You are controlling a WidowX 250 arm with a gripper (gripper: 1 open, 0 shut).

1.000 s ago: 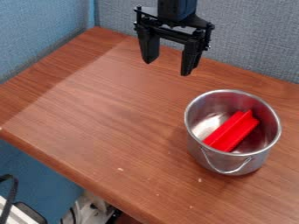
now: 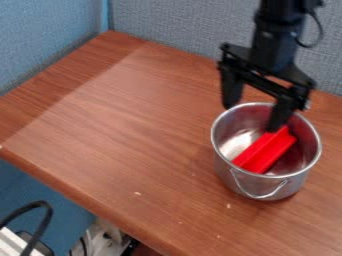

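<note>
A silver metal pot point(image 2: 239, 178) with a wire handle stands on the right of the wooden table, with red bar-shaped objects point(image 2: 271, 150) lying inside it. My black gripper point(image 2: 263, 98) is over the pot's back half, its fingers spread open, partly hiding the pot's interior. I see nothing held between the fingers.
The wooden table point(image 2: 107, 120) is bare to the left and front. Grey-blue padded walls stand at the back and left. Cables lie off the table at the lower left.
My gripper has moved right and down from the back middle of the table to over the pot. The pot and red objects look unmoved.
</note>
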